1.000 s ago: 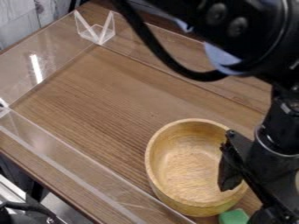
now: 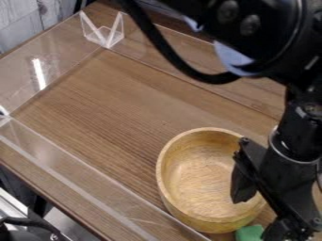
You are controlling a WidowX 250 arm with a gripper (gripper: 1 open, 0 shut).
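My gripper (image 2: 270, 198) is at the lower right, black, its fingers pointing down beside the right side of a round wooden bowl (image 2: 195, 179), partly covering it. The bowl is empty where visible. A green object (image 2: 250, 232) lies just below the gripper at the bottom edge, partly hidden by it. The fingers appear apart, with nothing clearly held between them.
The wooden tabletop (image 2: 107, 113) is mostly clear. A small clear plastic holder (image 2: 104, 30) stands at the upper left. Transparent edging runs along the table's left side, and black cables lie at the lower left.
My gripper has shifted very slightly; the bowl and green object look unmoved.
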